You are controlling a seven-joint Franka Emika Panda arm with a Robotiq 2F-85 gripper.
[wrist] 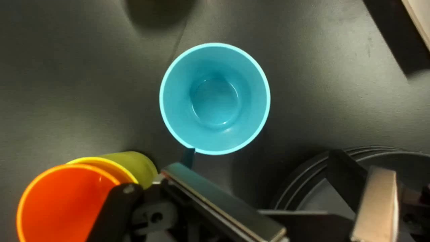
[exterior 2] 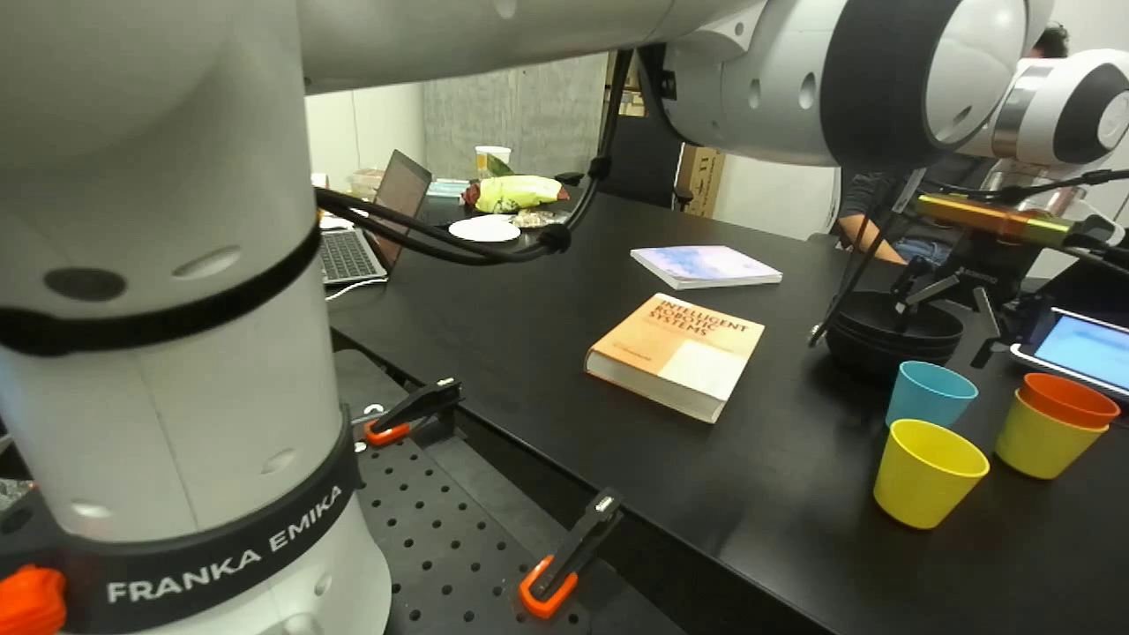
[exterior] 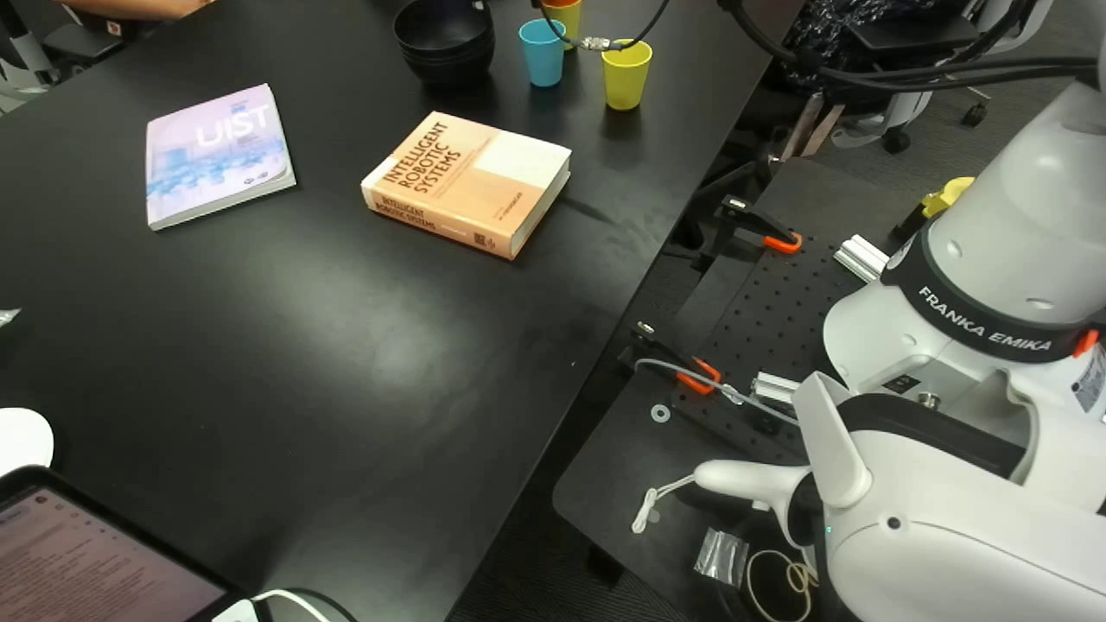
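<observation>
My gripper stands open, its fingers apart with nothing between them. In the wrist view a blue cup (wrist: 215, 98) appears from above, upright, with an empty inside; one dark fingertip overlaps its near rim, and whether they touch I cannot tell. An orange cup (wrist: 64, 205) nested in a yellow one lies to the lower left of the view. Stacked black bowls (wrist: 314, 193) show partly behind the right finger. A separate yellow cup (exterior 2: 927, 476) stands near the blue cup. In exterior view 2 the gripper (exterior 2: 958, 307) hangs over the bowls; exterior view 1 mostly leaves it out.
An orange-and-white book (exterior: 467, 181) and a pale blue-violet book (exterior: 219, 155) lie flat on the black table. A laptop (exterior: 93, 560) and white plate (exterior: 21, 441) occupy the far end. Clamps (exterior 2: 566, 556) line the robot's mount. Between books and laptop the table is clear.
</observation>
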